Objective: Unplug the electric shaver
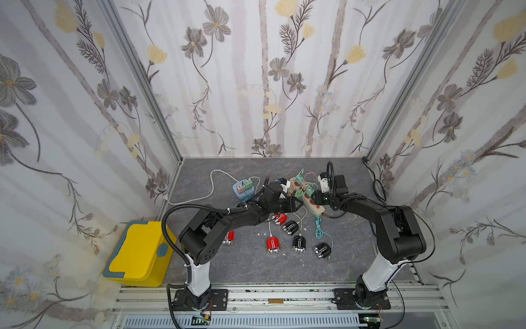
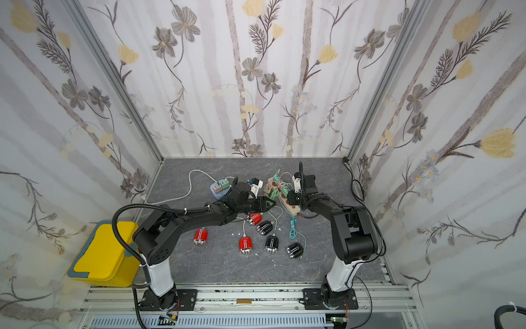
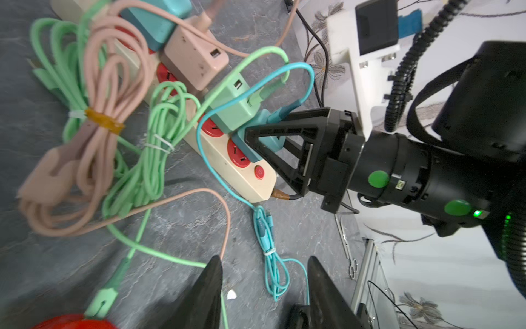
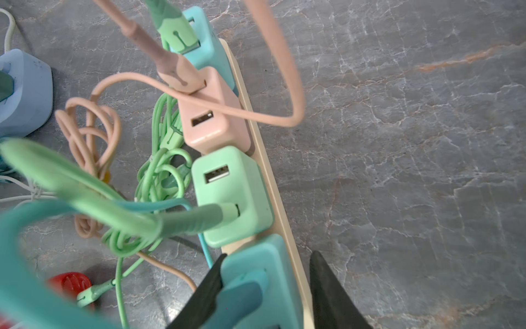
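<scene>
Several shavers, red [image 1: 272,244] and black [image 1: 298,243], lie on the table with their cords. A cream power strip [image 3: 241,176] holds a teal adapter [image 4: 268,288] at its near end, with a teal cable plugged into it. My right gripper straddles that adapter, one finger on each side. In the right wrist view, a gap shows by the right finger [image 4: 323,285]; contact on the other side is hard to tell. Over the table just left of the strip, my left gripper is open with nothing held between its fingers.
Along the strip sit a green adapter [image 4: 233,192], a pink adapter [image 4: 216,118] and another teal adapter [image 4: 211,46]. Bundled green cords [image 3: 145,167] and pink cords [image 3: 112,82] lie beside it. A yellow box [image 1: 139,252] stands at the left. Table beyond the strip is bare.
</scene>
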